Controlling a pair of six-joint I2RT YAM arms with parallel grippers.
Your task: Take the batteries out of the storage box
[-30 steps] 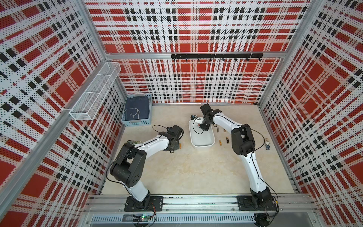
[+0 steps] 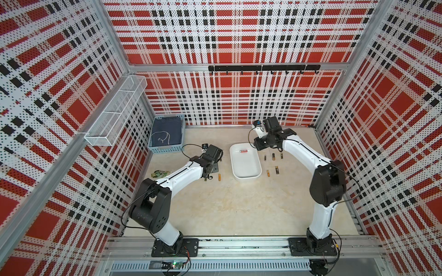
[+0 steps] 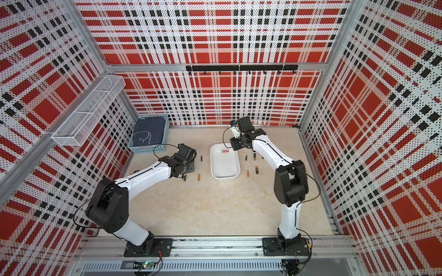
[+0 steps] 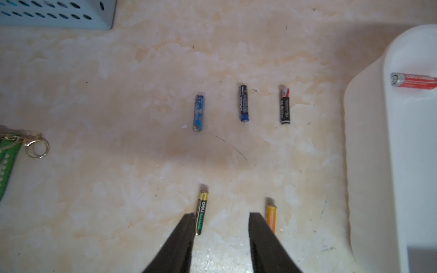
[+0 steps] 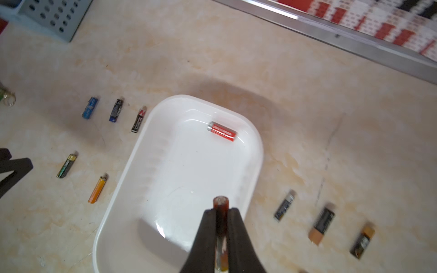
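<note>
The white storage box [image 2: 245, 165] sits at table centre with a red battery [image 5: 222, 131] lying at its far end. My right gripper is raised over the box's right rim, shut on a battery held upright between its fingers. My left gripper stands open, empty, above the table left of the box. Below it lie a green-black battery [image 4: 200, 211], an orange battery [image 4: 271, 213], a blue battery [image 4: 198, 112], a dark blue battery [image 4: 244, 102] and a black battery [image 4: 285, 105]. Several more batteries [image 5: 322, 225] lie right of the box.
A blue basket [image 2: 166, 147] with dark contents stands at the back left; a green item [image 4: 9, 159] with a ring lies left of the batteries. A wire shelf [image 2: 115, 112] hangs on the left wall. The front of the table is clear.
My right gripper has risen from inside the box and moved right and back. My left arm has shifted slightly, its gripper staying left of the box.
</note>
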